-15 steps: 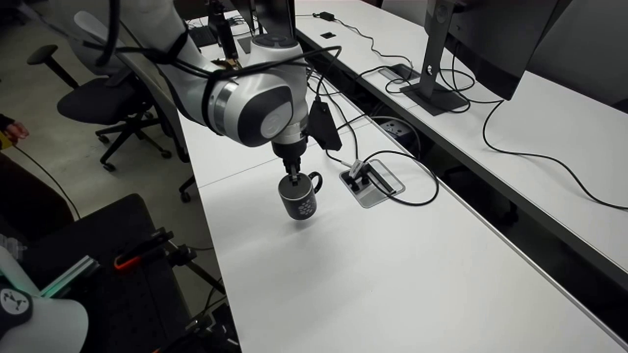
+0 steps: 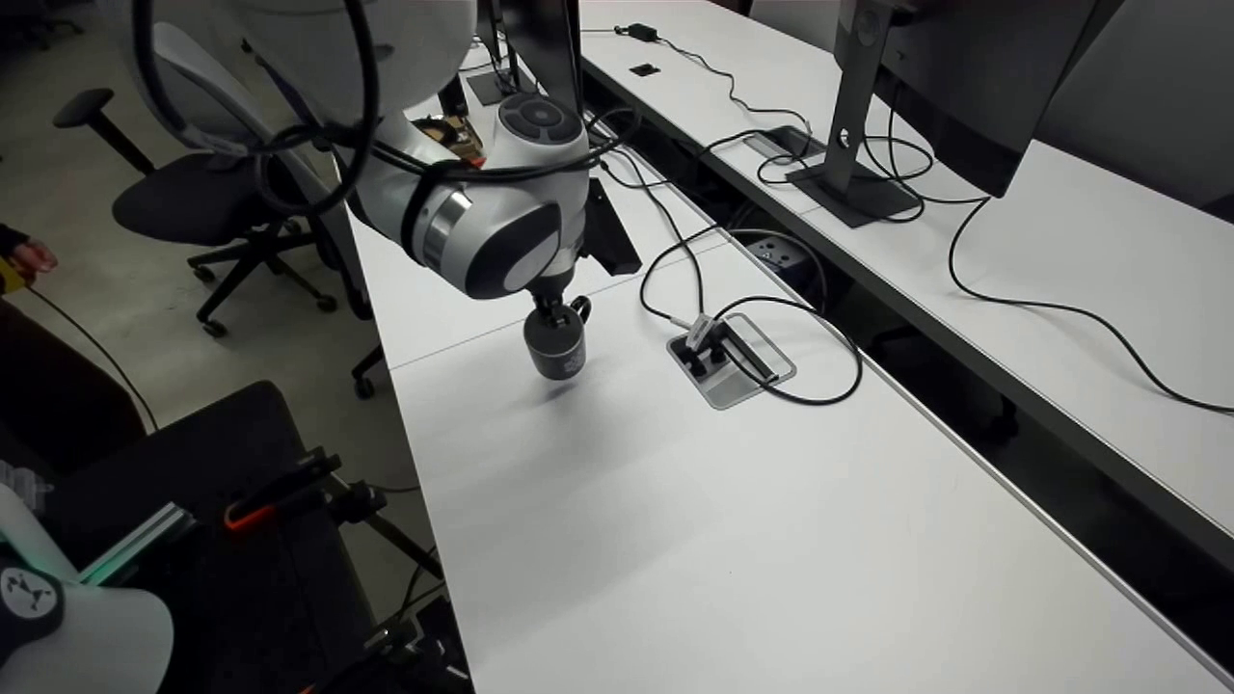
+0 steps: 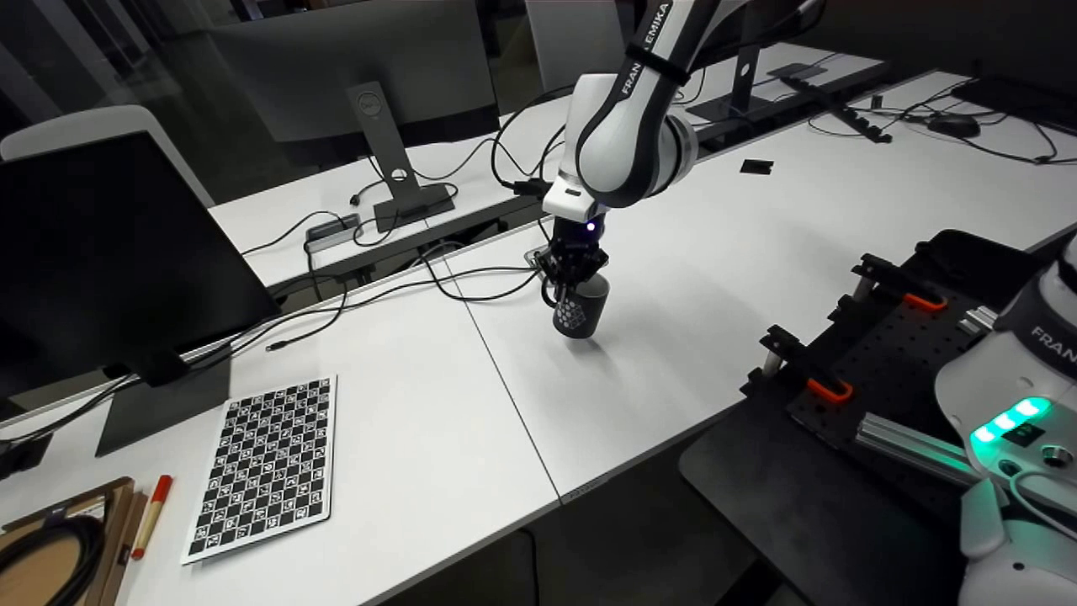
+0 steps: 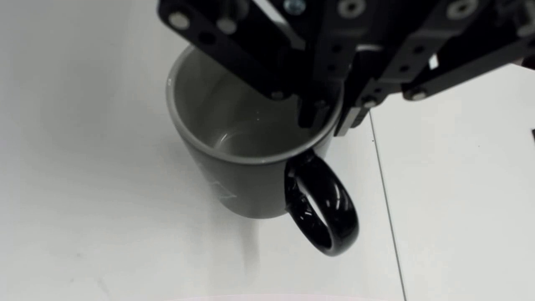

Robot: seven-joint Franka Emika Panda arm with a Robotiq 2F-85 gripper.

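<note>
A dark grey mug (image 2: 556, 352) with a black handle (image 4: 346, 220) hangs from my gripper, which is shut on its rim. One finger reaches inside the mug and the other lies against its outer wall, near the handle. In exterior view 2 the mug (image 3: 580, 312) is roughly upright, with a pale pattern on its side. A shadow on the white table (image 2: 648, 520) falls a little away from the mug's base, so it appears slightly raised.
A socket panel (image 2: 740, 368) with looped cables lies beside the mug. A checkered board (image 3: 267, 459), a red marker (image 3: 151, 515) and a monitor (image 3: 121, 273) occupy the neighbouring table section. Much of the table in front is bare.
In exterior view 1, the arm has carried the mug up and left in the image, toward the seam between the table sections. The mug's handle and pattern now face differently, and the grip remains shut.
</note>
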